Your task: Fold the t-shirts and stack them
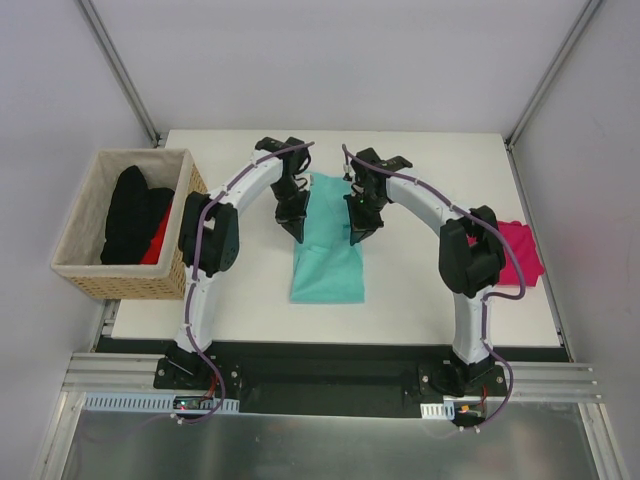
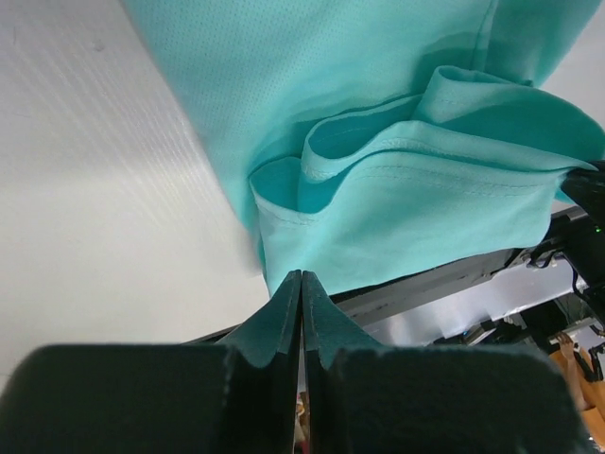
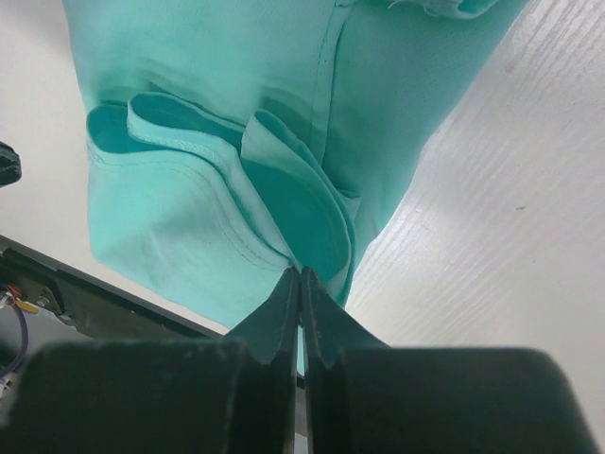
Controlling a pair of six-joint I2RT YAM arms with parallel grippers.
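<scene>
A teal t-shirt (image 1: 328, 275) lies lengthwise in the middle of the table, its near part folded over in loose ruffled layers. My left gripper is shut with nothing between its fingers; the shirt's folded edge (image 2: 312, 246) is just beyond the tips. On the other side, my right gripper is shut on the teal t-shirt (image 3: 217, 203), pinching the hem of the upper layer. At the right of the table a folded red t-shirt (image 1: 520, 252) lies partly behind the right arm.
A wicker basket (image 1: 125, 285) with black and red cloth stands on the left, close to the left arm. White table (image 1: 430, 300) is bare between the teal shirt and the red one, and along the back.
</scene>
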